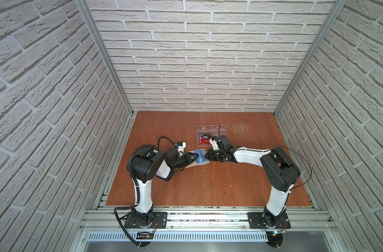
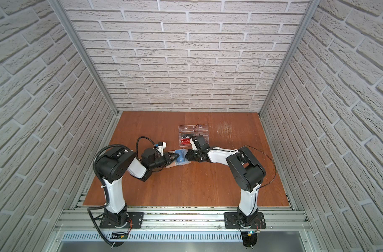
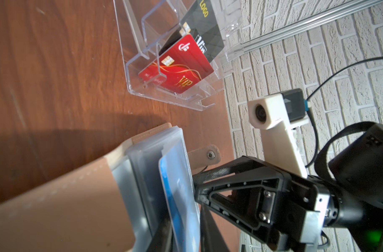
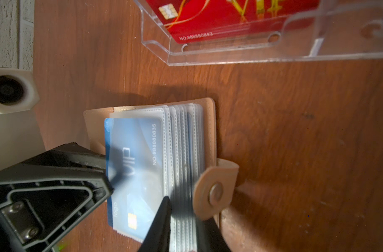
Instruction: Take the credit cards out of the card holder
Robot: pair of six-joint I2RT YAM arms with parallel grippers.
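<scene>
The tan card holder (image 3: 65, 210) lies open on the table, with a stack of clear sleeves (image 4: 180, 126). A blue VIP card (image 4: 134, 168) sticks partly out of the top sleeve on its left side. My left gripper stands part open at that card's projecting edge, the edge lying between its fingers; in the right wrist view it reaches in from the left. On the opposite side, my right gripper is shut on the sleeves beside the snap strap (image 4: 216, 191). Its fingertips are partly cut off by the frame.
Just behind the holder stands a clear acrylic rack (image 1: 211, 128) containing a red VIP card (image 3: 178, 67) and black cards (image 3: 204, 31). Both grippers work close together. Bare table (image 1: 204, 187) spreads out in front.
</scene>
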